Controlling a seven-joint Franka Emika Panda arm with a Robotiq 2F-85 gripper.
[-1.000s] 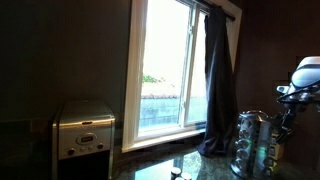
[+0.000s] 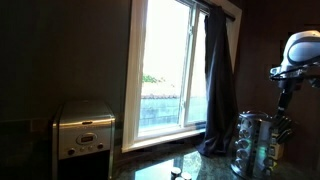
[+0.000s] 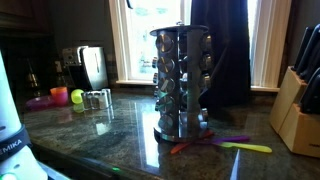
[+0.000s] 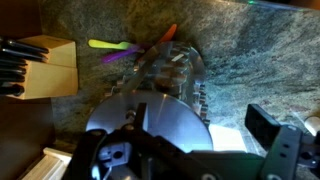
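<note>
A round, tiered spice rack [image 3: 180, 85] full of jars stands upright on the dark counter. From above, its shiny round top [image 4: 165, 125] fills the lower middle of the wrist view. My gripper is open over that top, its dark fingers spread wide with nothing seen between them. At the right of exterior view 1, the gripper [image 2: 281, 128] appears close to the rack [image 2: 252, 145]; whether they touch, I cannot tell. Beside the rack's base lie a yellow-green knife [image 3: 246, 147], a purple knife [image 3: 228, 138] and a red-orange one [image 3: 190, 142].
A wooden knife block [image 3: 300, 112] stands right of the rack in exterior view 2. Farther left are small jars [image 3: 97, 100], a green cup [image 3: 77, 99], a pink cup [image 3: 60, 97] and a silver appliance [image 3: 86, 68]. Clear counter [image 3: 110, 135] lies left of the rack.
The arm has risen and shifted slightly left in exterior view 1, its white wrist now higher in the picture. The rack looks unmoved.
</note>
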